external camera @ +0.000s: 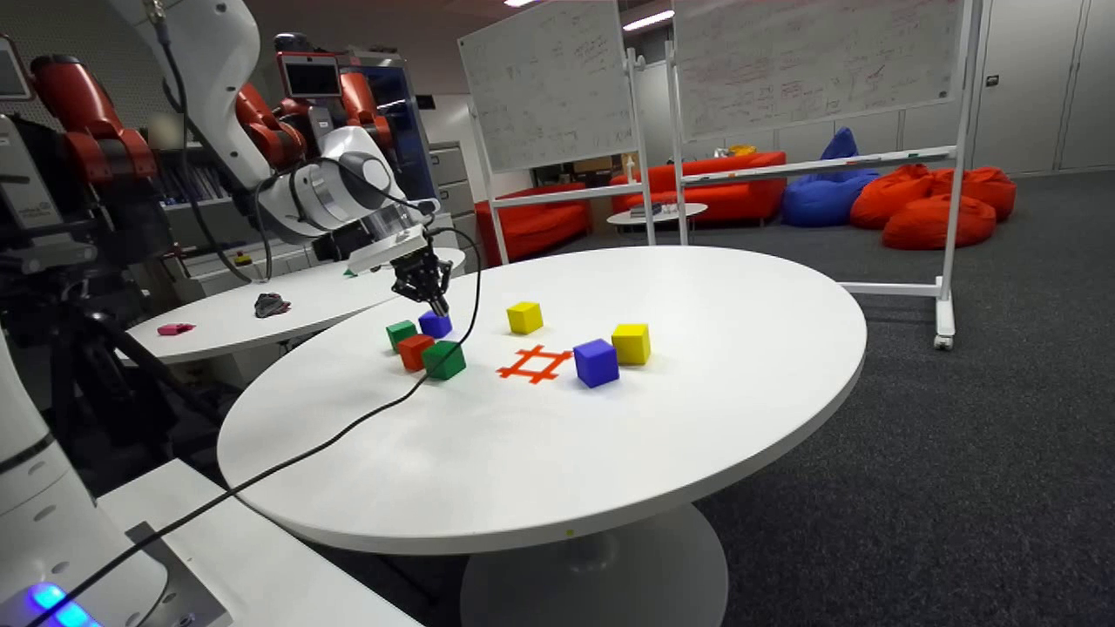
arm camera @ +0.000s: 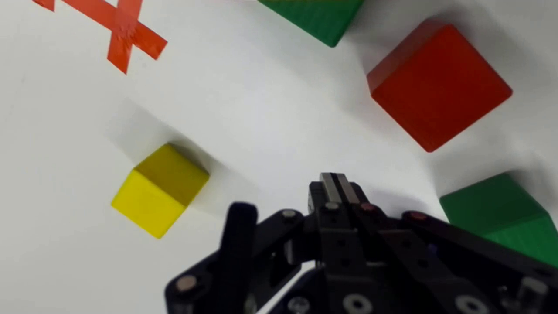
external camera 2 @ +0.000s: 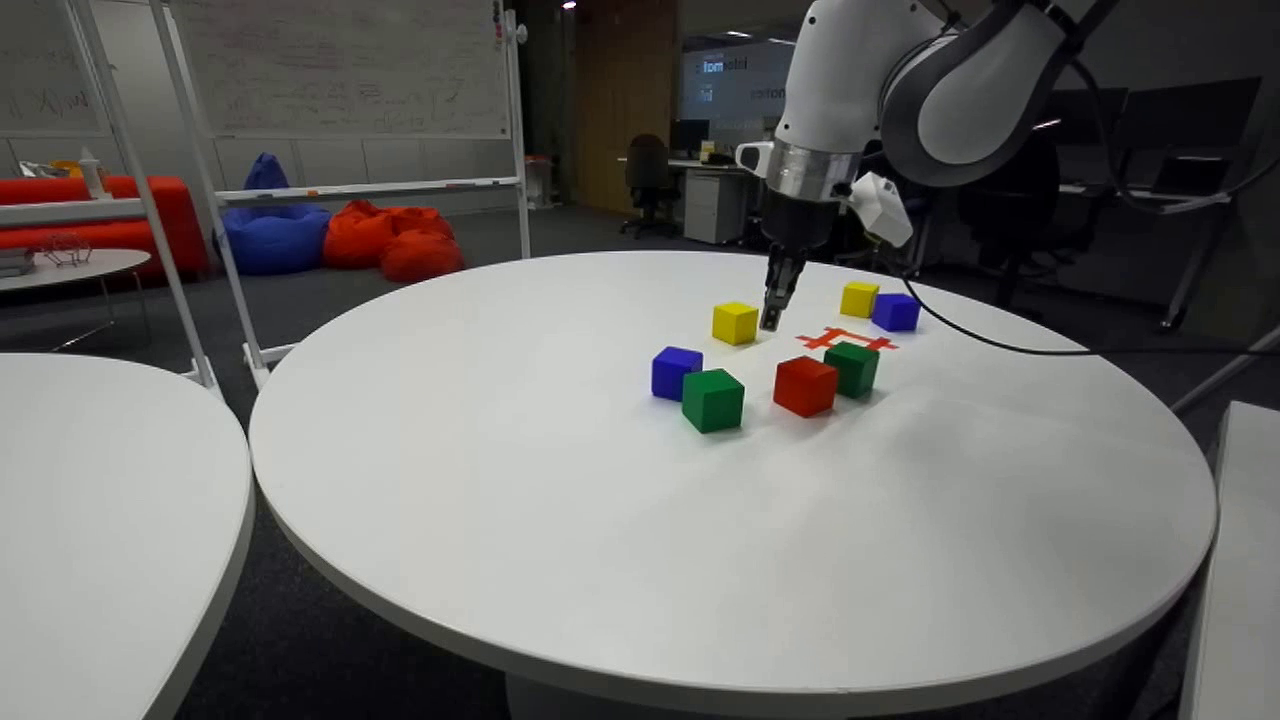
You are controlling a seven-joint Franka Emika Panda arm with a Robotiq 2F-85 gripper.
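In the wrist view my gripper is shut, its two fingertips together and nothing showing between them. Left of it sits a yellow cube (arm camera: 159, 191); up and to the right is a red cube (arm camera: 442, 86). One green cube (arm camera: 502, 214) lies to the right, another green cube (arm camera: 319, 15) at the top edge. A blue cube (external camera 2: 677, 372) is mostly hidden behind the gripper in the wrist view. From the second exterior view, the fingertips hang above the table near the yellow cube (external camera 2: 734, 323). Red tape (external camera 2: 846, 340) marks a square on the tabletop.
Beyond the tape, a second blue cube (external camera: 597, 362) and a second yellow cube (external camera: 631, 344) stand close together. A black cable (external camera: 345, 428) crosses exterior view 1 in front of the table. Wide bare areas remain on the round white table (external camera: 721, 287).
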